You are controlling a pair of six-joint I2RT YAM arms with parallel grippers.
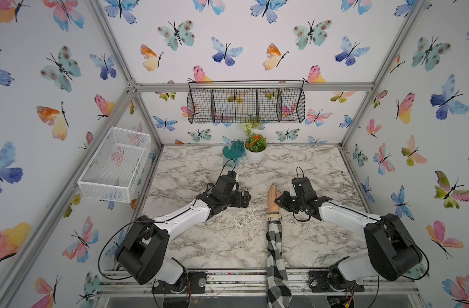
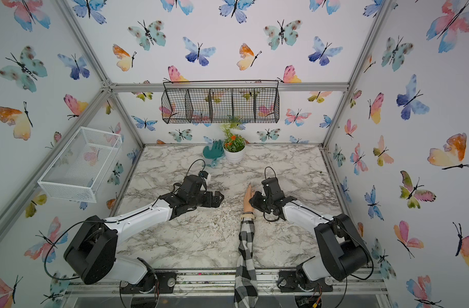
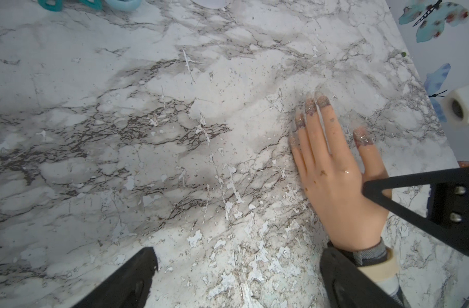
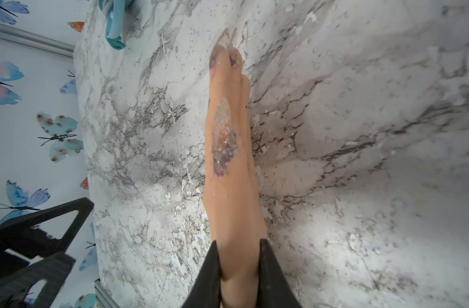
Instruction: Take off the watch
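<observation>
A mannequin hand (image 3: 342,195) in a checkered sleeve (image 1: 275,251) stands over the middle of the table, fingers pointing to the back. Round its wrist is the cream watch, its strap (image 3: 380,269) in the left wrist view; the dial is hidden there behind a gripper finger. From the right side, my right gripper is shut on the hand, both fingers pressing its palm and back. My left gripper is open with bare tabletop between its fingers, to the left of the hand and apart from it.
At the back stand a white flowerpot (image 1: 255,153) and a teal hand-shaped object (image 1: 234,150). A black wire basket (image 1: 246,105) hangs on the rear wall, and a white mesh basket (image 1: 116,164) on the left wall. Tabletop around both arms is clear.
</observation>
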